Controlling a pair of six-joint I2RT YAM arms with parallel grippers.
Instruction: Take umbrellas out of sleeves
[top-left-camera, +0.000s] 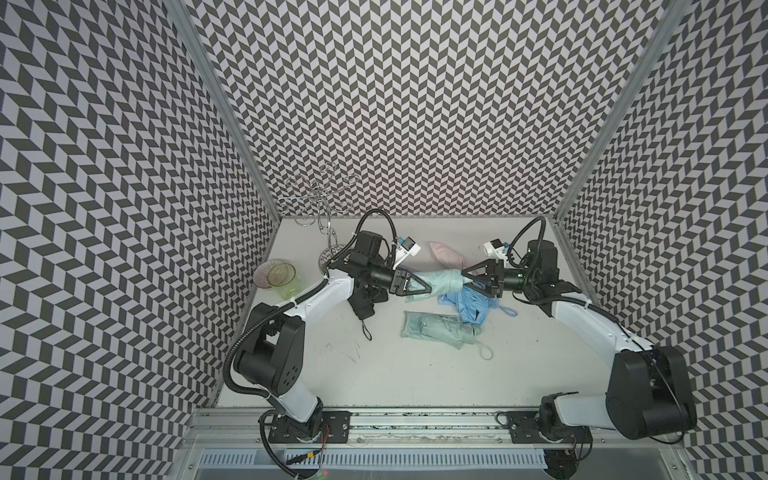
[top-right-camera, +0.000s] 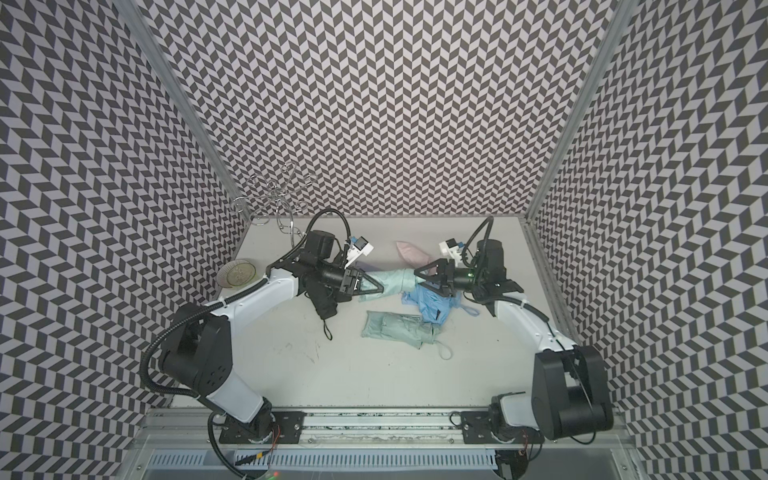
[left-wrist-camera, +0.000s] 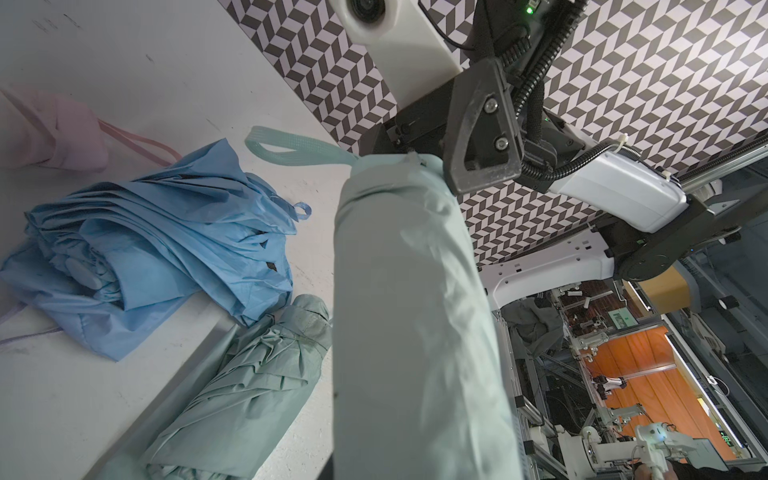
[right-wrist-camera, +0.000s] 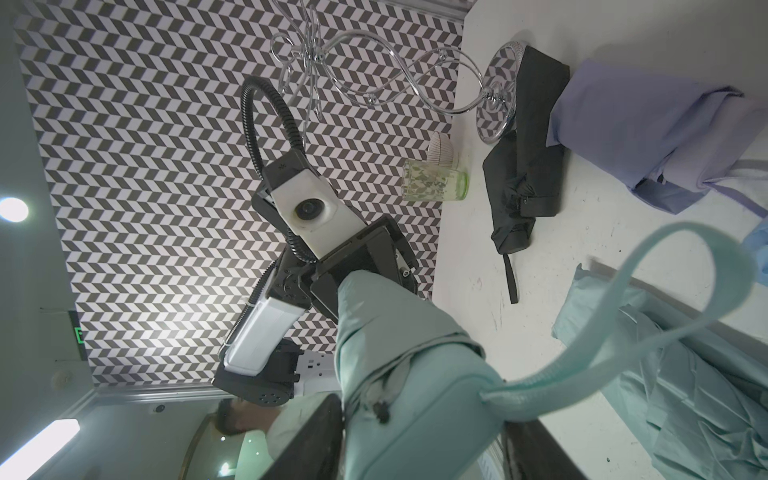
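Observation:
A mint-green umbrella in its sleeve (left-wrist-camera: 416, 304) is held up off the table, lying across between my two arms. My left gripper (top-left-camera: 417, 285) is shut on its left end; most of those fingers hide behind the fabric in the left wrist view. My right gripper (top-left-camera: 466, 275) is at the other end, its fingers part open. In the right wrist view its blurred fingers (right-wrist-camera: 324, 438) stand on either side of the umbrella's end, where a wrist loop (right-wrist-camera: 720, 272) sticks out. Whether they touch it I cannot tell. Another green umbrella (top-left-camera: 433, 327) lies on the table in front.
A blue umbrella (top-left-camera: 470, 304) lies beneath the right gripper. Behind are a pink umbrella (top-left-camera: 446, 255) and a purple one (right-wrist-camera: 640, 128). A black umbrella (right-wrist-camera: 528, 152) rests near the metal stand (right-wrist-camera: 497, 92) at left, beside a green glass (right-wrist-camera: 436, 181). The front table is clear except for a green umbrella.

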